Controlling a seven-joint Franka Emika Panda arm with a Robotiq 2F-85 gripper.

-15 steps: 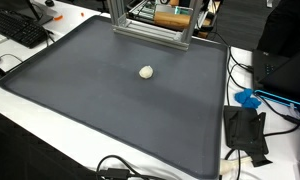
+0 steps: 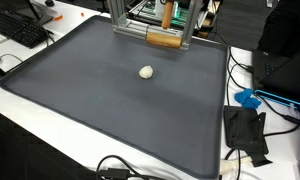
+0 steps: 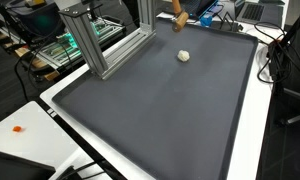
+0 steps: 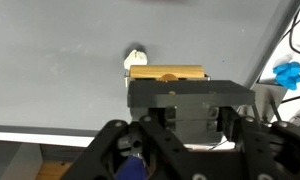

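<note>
A wooden mallet-like piece (image 2: 164, 39) hangs at the far side of the grey board, its bar level below an upright handle. In the wrist view the wooden bar (image 4: 167, 72) shows just past my gripper, which is shut with the handle apparently between its fingers; the grip itself is largely hidden. The same wood (image 3: 182, 19) appears at the top of the second exterior view. On the board rests a small pale lump (image 2: 145, 72), apart from the wood; it also appears as a whitish lump (image 3: 183, 56) and near the bar in the wrist view (image 4: 136, 56).
An aluminium frame (image 3: 122, 54) stands along the board's far edge. The rest of the grey board (image 2: 120, 110) is bare. Cables, a dark pouch (image 2: 245, 130) and a blue crumpled item (image 2: 247, 98) lie off its right side; a keyboard (image 2: 19, 28) sits at far left.
The wooden piece has come down and toward the board's near side, with a slight shift left in exterior view 1. The pale lump has stayed put.
</note>
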